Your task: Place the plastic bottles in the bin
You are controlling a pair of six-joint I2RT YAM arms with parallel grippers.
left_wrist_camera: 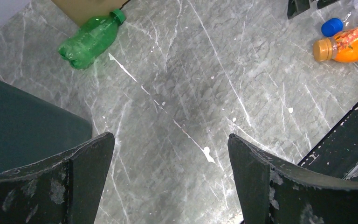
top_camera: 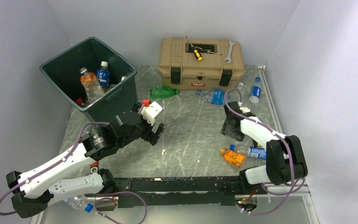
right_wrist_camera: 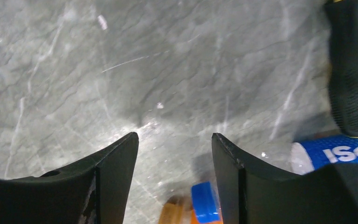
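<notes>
The dark green bin (top_camera: 116, 102) at top left holds several bottles. A green bottle (top_camera: 164, 92) lies by the toolbox, and a crumpled blue-label bottle (top_camera: 216, 97) to its right. A bottle (top_camera: 255, 91) lies at far right. An orange bottle (top_camera: 233, 157) and a Pepsi bottle (top_camera: 256, 153) lie at front right. My left gripper (top_camera: 154, 133) is open beside the bin, over bare surface. My right gripper (top_camera: 229, 131) is above the front-right bottles; in its wrist view the blue cap (right_wrist_camera: 204, 200) shows low between the separated fingertips, and I cannot tell whether it is gripped.
A tan toolbox (top_camera: 177, 58) with screwdrivers and a wrench on top stands at the back. A black-and-yellow tool handle (right_wrist_camera: 349, 70) lies by the Pepsi bottle. Another bottle (top_camera: 78, 202) is at front left. The middle surface is clear.
</notes>
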